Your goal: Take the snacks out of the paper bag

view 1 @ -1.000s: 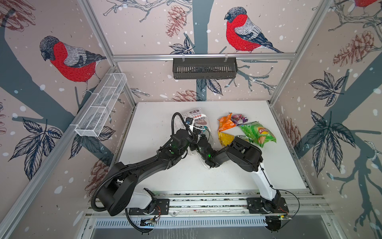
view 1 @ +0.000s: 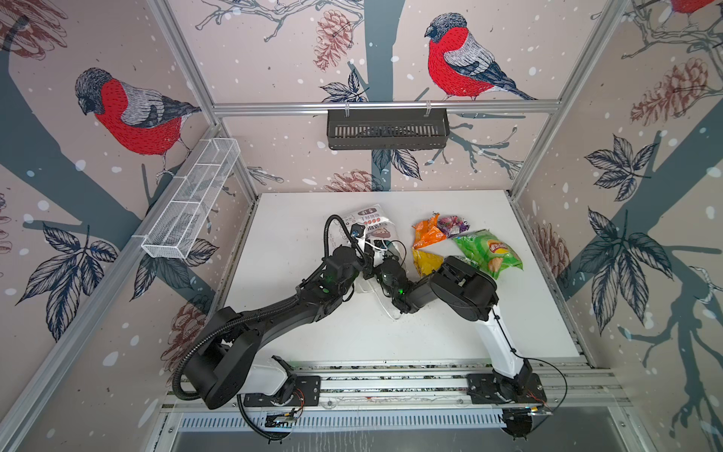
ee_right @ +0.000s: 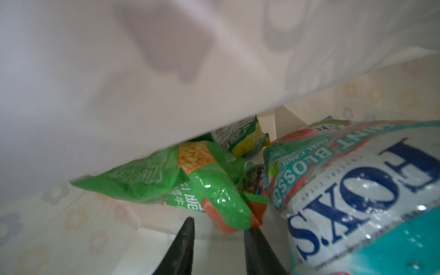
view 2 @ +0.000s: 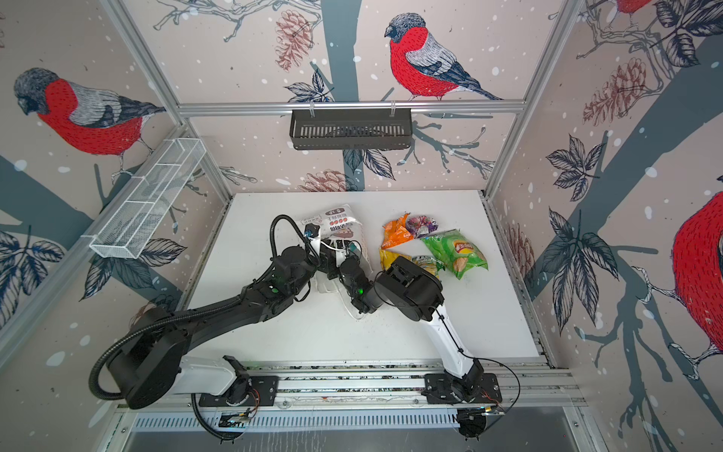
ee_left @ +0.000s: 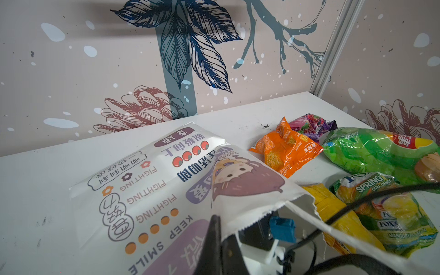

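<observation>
The white printed paper bag [ee_left: 151, 183] lies on its side at mid-table, its mouth toward the arms. My left gripper is shut on the upper edge of that mouth, lifting it. My right gripper is inside the bag, fingers a little apart. Just past their tips is the corner of a green packet [ee_right: 197, 169]; whether they pinch it is unclear. To its right lies a Fox's candy bag [ee_right: 348, 192], and deeper in shows a green-yellow packet [ee_right: 247, 137]. In the top views the arms hide the bag's mouth.
Right of the bag lie snacks: orange packet [ee_left: 286, 149], purple packet [ee_left: 311, 126], large green packet [ee_left: 380, 149], yellow packet [ee_left: 336, 220] and Fox's Spring bag [ee_left: 385, 210]. The table's left side [view 1: 278, 241] is clear.
The right gripper and its wrist have shifted slightly to the right in the top left view. The left arm stays where it was; the snacks outside the bag have not moved.
</observation>
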